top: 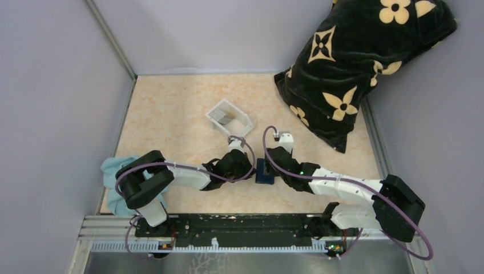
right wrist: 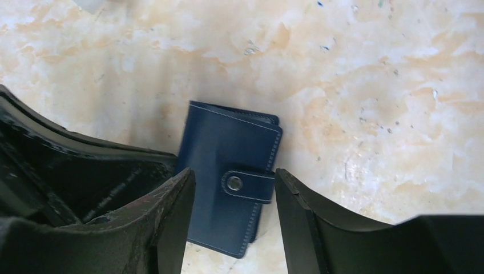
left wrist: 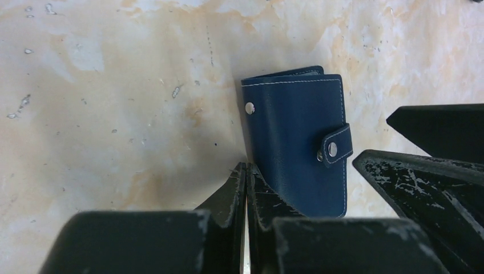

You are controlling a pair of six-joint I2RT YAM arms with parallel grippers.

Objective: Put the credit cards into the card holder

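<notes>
The dark blue card holder (top: 264,172) lies on the table between both grippers, its strap (left wrist: 338,146) snapped across the side. No cards show in the holder. At its long edge is my left gripper, fingertips pressed together with nothing visible between them; in the right wrist view its dark finger (right wrist: 97,171) reaches the holder's left side. My right gripper stands open above the holder, one fingertip on either side of the strap in view. From the left wrist view, the right gripper's fingers (left wrist: 422,177) come in from the right.
Behind the arms stands a white open box (top: 242,120) with a greyish patch inside; whether it holds cards I cannot tell. A black patterned cushion (top: 348,68) covers the back right. At the left edge lies a blue cloth (top: 117,191). Table space is free at the back left.
</notes>
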